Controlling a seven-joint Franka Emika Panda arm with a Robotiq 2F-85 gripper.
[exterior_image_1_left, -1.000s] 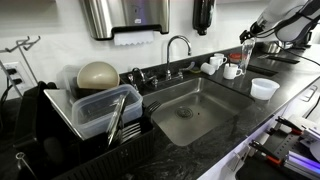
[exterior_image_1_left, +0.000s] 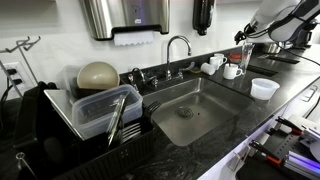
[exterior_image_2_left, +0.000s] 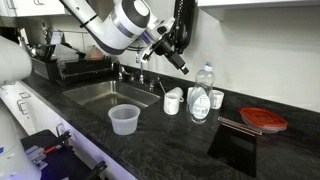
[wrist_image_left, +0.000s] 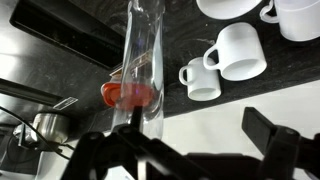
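Observation:
My gripper stands open with nothing between its fingers. In exterior view 2, the gripper (exterior_image_2_left: 180, 62) hangs above the counter, near a tall clear bottle (exterior_image_2_left: 203, 92). The bottle (wrist_image_left: 144, 55) fills the left of the wrist view, close to the left finger. White mugs stand on the counter beside it; two mugs (wrist_image_left: 241, 51) and a smaller cup (wrist_image_left: 200, 80) show in the wrist view. An empty white bowl (exterior_image_2_left: 125, 121) sits nearer the counter's front edge.
A plastic container with a red lid sits at the back right, by a dark square panel (exterior_image_2_left: 233, 150). A sink (exterior_image_1_left: 187, 113) separates this area from a black dish rack (exterior_image_1_left: 65, 150) with a clear tub (exterior_image_1_left: 105, 112). Bare counter lies in front of the bottle.

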